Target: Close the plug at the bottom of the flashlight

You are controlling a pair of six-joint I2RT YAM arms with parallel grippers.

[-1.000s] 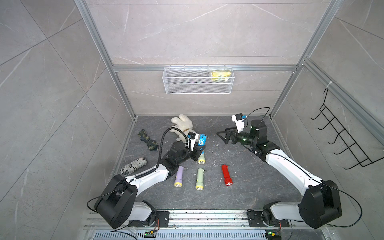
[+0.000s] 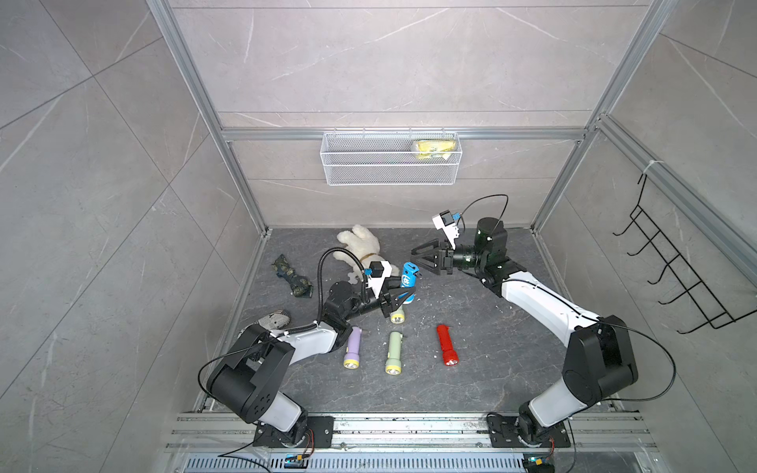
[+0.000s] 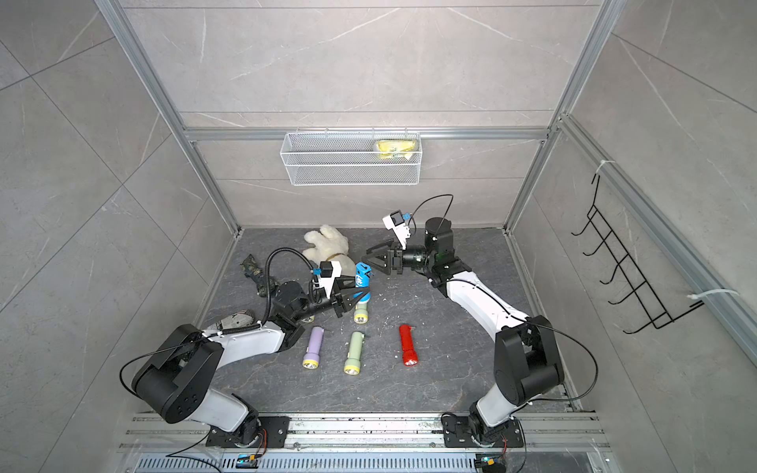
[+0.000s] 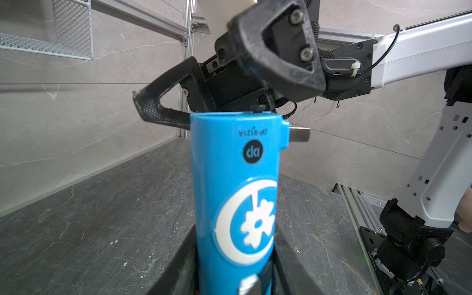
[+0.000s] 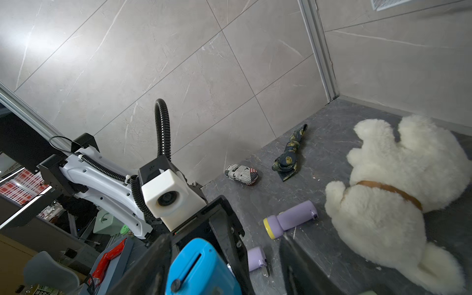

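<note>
My left gripper is shut on a blue flashlight (image 4: 236, 196), held upright off the table with its printed lettering upside down. A metal-looking tab (image 4: 300, 134) juts out sideways near its upper end in the left wrist view, most likely the plug. In the right wrist view the flashlight's top end (image 5: 209, 275) shows a dark slot, with a small dark pin (image 5: 175, 286) at its near side. My right gripper (image 2: 418, 257) is open, close above and to the right of that end, its fingers (image 5: 304, 265) apart. Whether they touch it, I cannot tell.
Purple (image 2: 352, 347), pale green (image 2: 393, 352) and red (image 2: 446, 344) flashlights lie in front, and another pale one (image 2: 397, 315) sits below the left gripper. A white plush toy (image 5: 408, 196) lies behind. The right side of the table is clear.
The right arm has moved left, toward the blue flashlight. My left gripper has shifted slightly right, turning the flashlight so its side protrusion shows on the right.
</note>
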